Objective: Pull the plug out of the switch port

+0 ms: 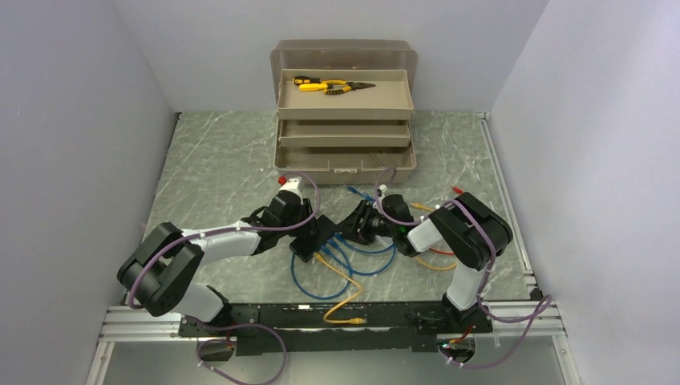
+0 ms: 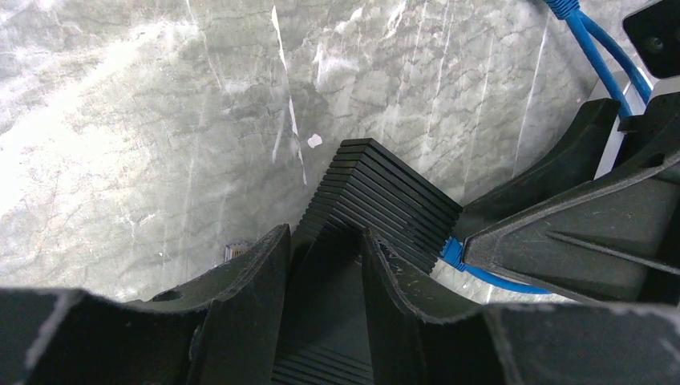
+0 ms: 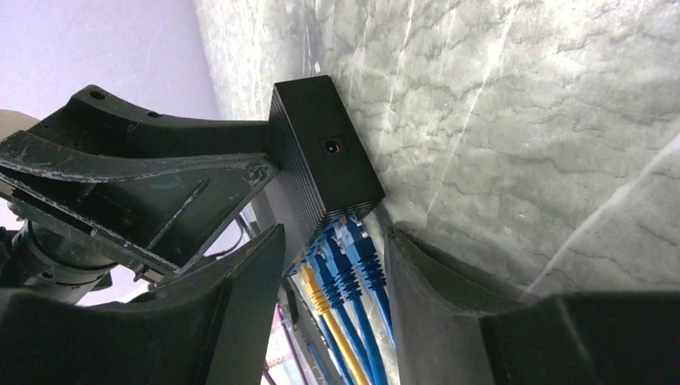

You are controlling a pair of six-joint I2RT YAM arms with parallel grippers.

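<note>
The black switch (image 1: 313,238) lies tilted on the table, with blue plugs (image 3: 357,253) and a yellow plug (image 3: 315,293) in its ports. My left gripper is shut on the switch's ribbed body, seen in the left wrist view and from the side in the right wrist view. My right gripper stands open at the switch's port side, its fingertips either side of the row of plugs, the nearest blue plug between them.
A beige toolbox (image 1: 345,164) with pliers (image 1: 345,87) in its top tray stands at the back. Loose blue, yellow and red cables lie front and right. The table's left part is mostly clear.
</note>
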